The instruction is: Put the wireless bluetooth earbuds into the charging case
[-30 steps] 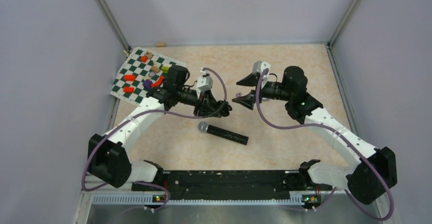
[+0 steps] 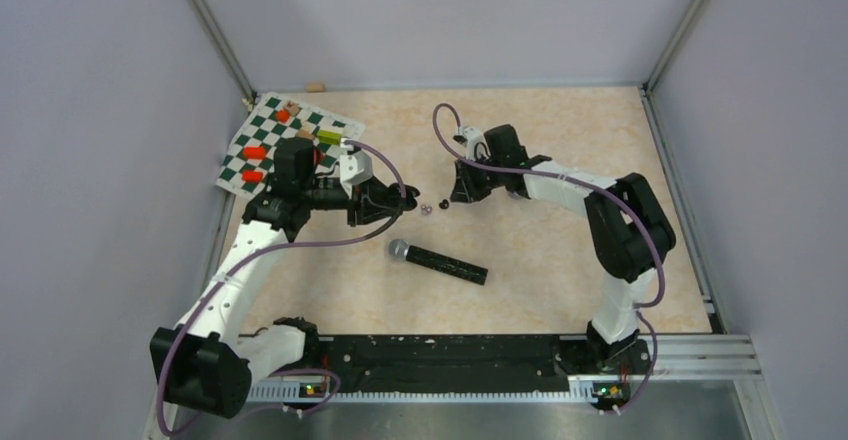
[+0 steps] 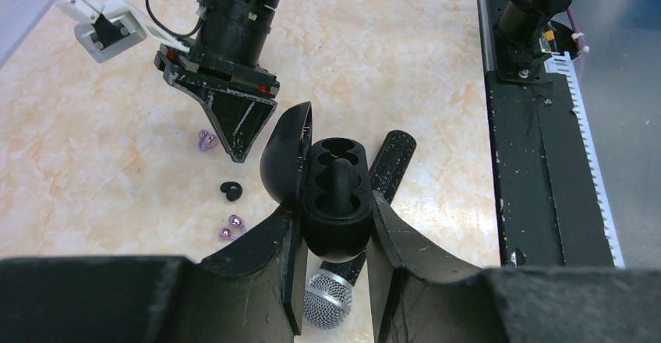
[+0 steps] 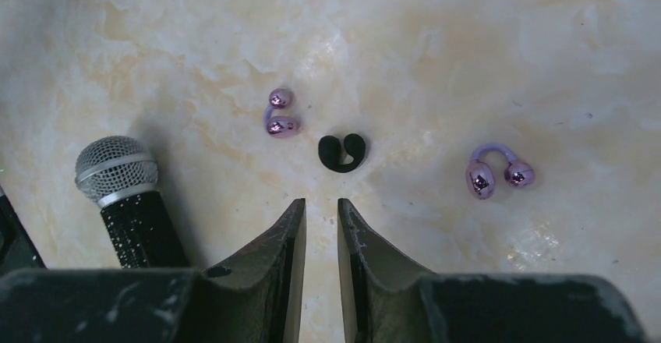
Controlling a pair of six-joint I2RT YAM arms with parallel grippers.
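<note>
My left gripper is shut on the black charging case (image 3: 337, 220), held above the table with its lid (image 3: 285, 154) tipped up and its slotted inside showing. Whether any slot is filled, I cannot tell. Three earbuds lie on the table in the right wrist view: a purple one (image 4: 281, 117), a black one (image 4: 341, 160) just beyond the fingertips, and another purple one (image 4: 497, 170) to the right. Above the table, my right gripper stands slightly open; a narrow gap separates its fingers (image 4: 292, 234), with nothing visible between them.
A microphone (image 2: 438, 259) lies in front of the earbuds. At the far left is a checkered board (image 2: 268, 125) with coloured blocks. Bare tabletop (image 2: 600, 150) stretches out on the right.
The left gripper has shifted left with the case. My right arm has folded inward, its gripper moving slightly left, and its fingers have gone from wide apart to a narrow gap.
</note>
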